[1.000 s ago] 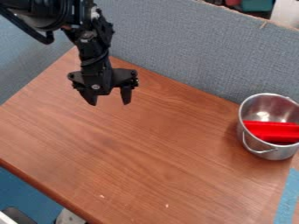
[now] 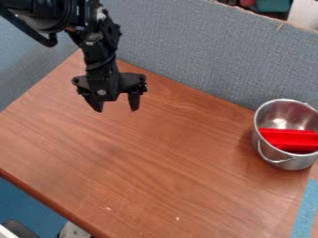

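Observation:
My black gripper [image 2: 115, 101] hangs over the left back part of the wooden table, fingers pointing down and open, with nothing visible between them. Far to its right, a steel pot [image 2: 282, 162] stands at the table's right side, holding a red elongated object [image 2: 288, 138].
The wooden table [image 2: 149, 177] is clear across its middle and front. A grey padded wall [image 2: 211, 70] runs along the back. A blue tape strip [image 2: 304, 204] lies at the right edge, and blue floor shows beyond the lower left edge.

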